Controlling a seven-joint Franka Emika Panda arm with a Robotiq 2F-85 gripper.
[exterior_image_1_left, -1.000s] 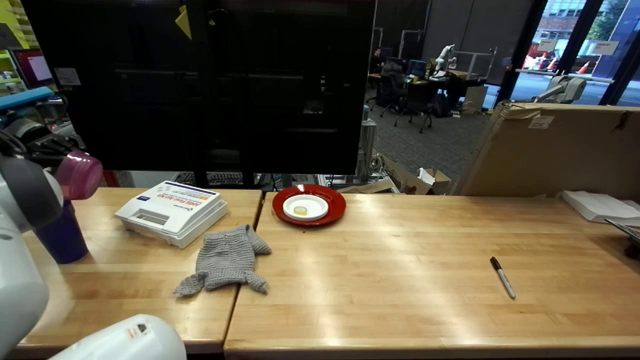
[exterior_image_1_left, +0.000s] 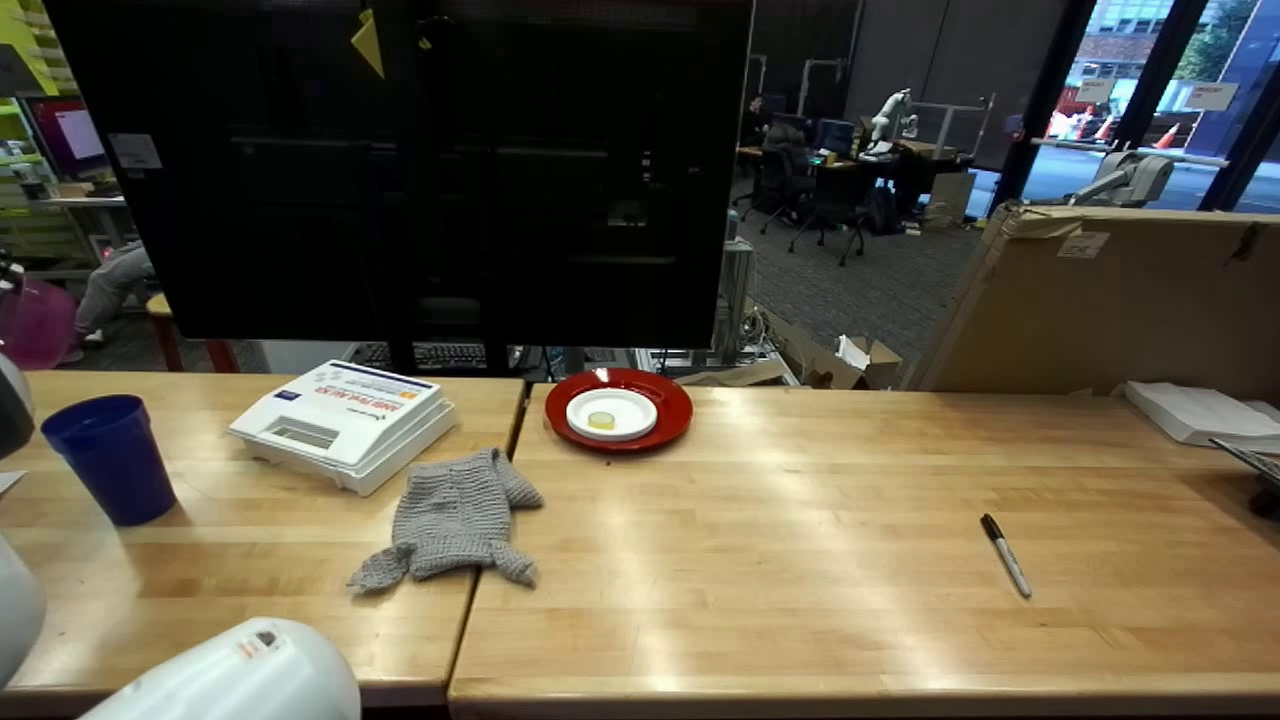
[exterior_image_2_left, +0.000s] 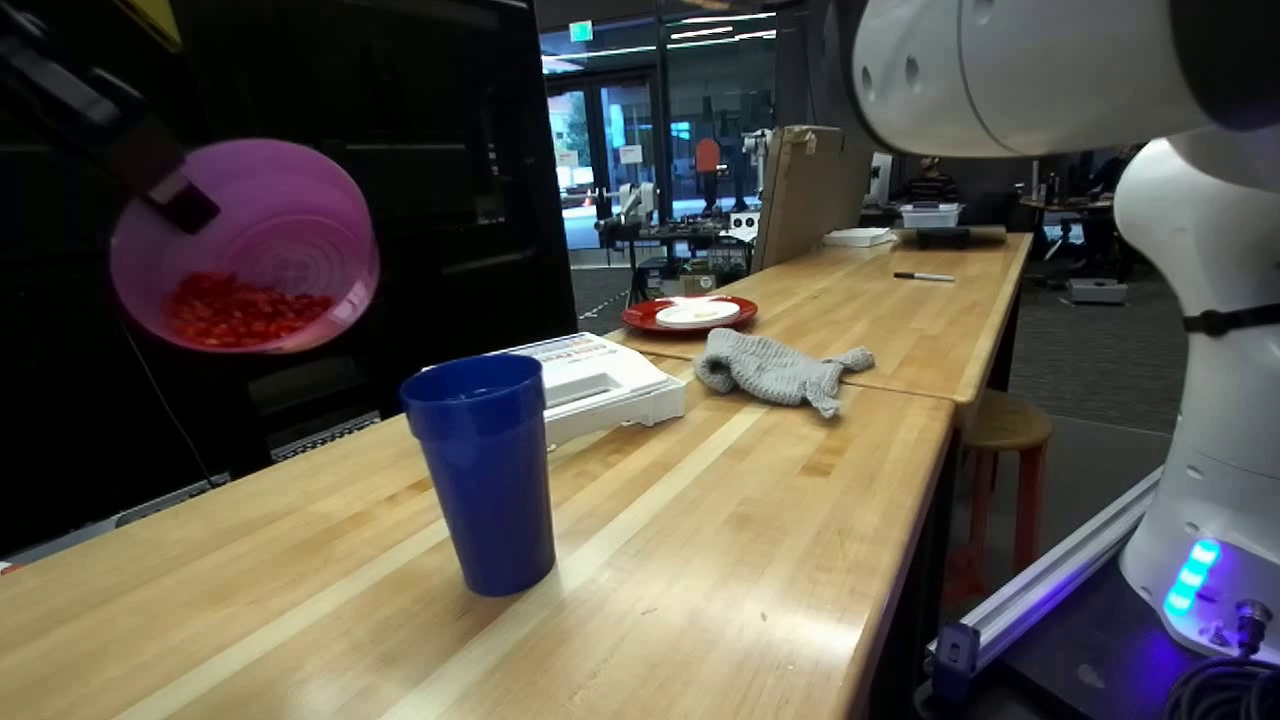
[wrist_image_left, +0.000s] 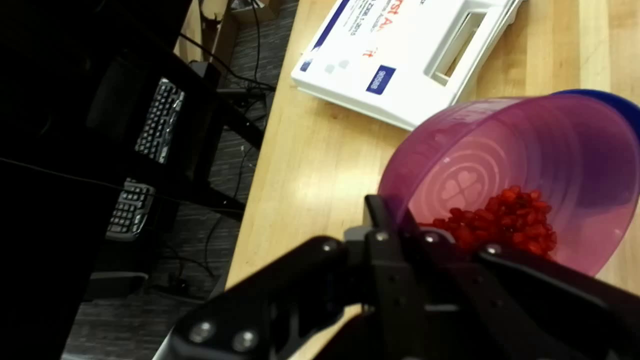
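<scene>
A translucent pink cup (exterior_image_2_left: 258, 210) with small red pieces (exterior_image_2_left: 240, 310) inside is tilted on its side in the air. My gripper is shut on its rim. In the wrist view the red pieces (wrist_image_left: 510, 222) lie along the lower wall of the pink cup (wrist_image_left: 462, 174). A blue cup (exterior_image_2_left: 482, 480) stands upright on the table, apart from the pink cup and to its right in exterior view 2. In exterior view 1 the blue cup (exterior_image_1_left: 114, 462) is at the left, and only part of the pink cup (exterior_image_1_left: 34, 324) shows at the edge.
A white first aid box (exterior_image_1_left: 342, 414) lies beside the blue cup. Farther along are a grey knitted cloth (exterior_image_1_left: 456, 522), a red plate (exterior_image_1_left: 672, 420) bearing a white dish (exterior_image_1_left: 630, 420), and a marker (exterior_image_1_left: 1008, 558). Table space on the right is mostly clear.
In exterior view 1 the pink cup has moved left, away from above the blue cup, to the frame's edge. The arm has moved left with it. Objects on the table have stayed put.
</scene>
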